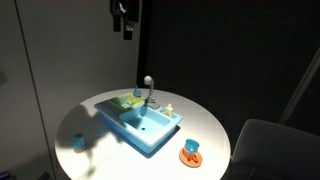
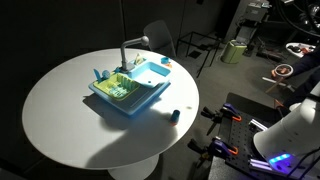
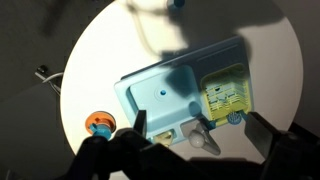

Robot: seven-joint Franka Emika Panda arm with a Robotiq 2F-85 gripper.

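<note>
High above the round white table (image 1: 210, 125), my gripper (image 1: 122, 30) hangs open, with nothing between its fingers. In the wrist view its two dark fingers stand wide apart over a toy sink (image 3: 125, 97), light blue with a grey faucet (image 3: 201, 139) and a yellow-green dish rack (image 3: 226, 92). A blue cup (image 1: 191, 146) rests on an orange saucer (image 1: 190, 158) at the table's right. Apart from these, a small blue cup (image 1: 79, 143) stands alone at the left; exterior view 2 shows this cup (image 2: 175, 116) near the table's edge.
A small cream bottle (image 1: 169, 109) stands at the sink's back edge, beside the faucet. Beyond the table is a dark chair (image 1: 270, 150). Bare tabletop (image 2: 70, 125) lies to one side of the sink.
</note>
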